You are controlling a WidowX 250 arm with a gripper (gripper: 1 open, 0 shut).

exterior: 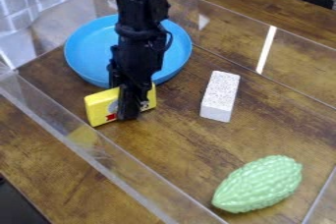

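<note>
My black gripper (132, 98) points down onto a small yellow box (105, 108) with red and dark print, lying low at the left of the camera view, in front of the blue bowl (89, 43). The gripper is shut on the box, its fingertips largely hidden against it.
A white rectangular block (219, 96) lies right of the gripper. A green bumpy gourd-like object (257, 183) sits at the front right. The wooden floor (171, 169) is bare between them, with clear plastic walls along the sides.
</note>
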